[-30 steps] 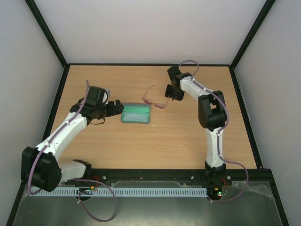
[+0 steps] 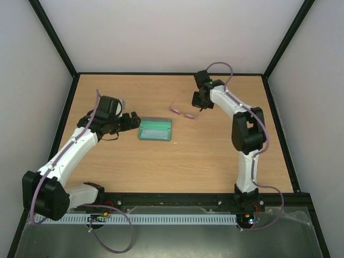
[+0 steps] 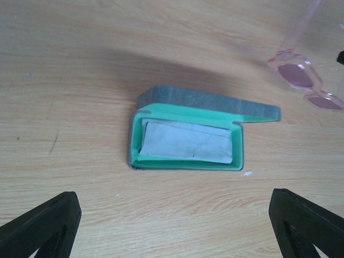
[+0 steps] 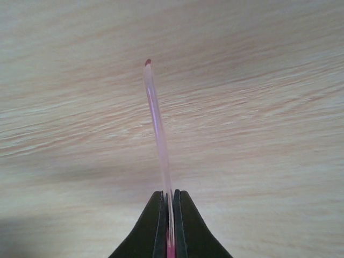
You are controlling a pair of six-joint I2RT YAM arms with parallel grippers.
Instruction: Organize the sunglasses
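Pink translucent sunglasses (image 2: 176,111) hang from my right gripper (image 2: 201,109), which is shut on one temple arm. In the right wrist view that pink arm (image 4: 157,115) runs up from between the closed fingers. The lenses and other temple show at the upper right of the left wrist view. A green-lined case (image 2: 155,129) lies open on the table, its lid raised at the back and a folded pale cloth (image 3: 185,142) inside. My left gripper stands open, empty, to the left of the case.
The wooden table (image 2: 177,166) is bare in front of the case and at the right.
My right gripper has closed on the temple arm and moved right, carrying the sunglasses away from the case's lid. The left arm has barely shifted.
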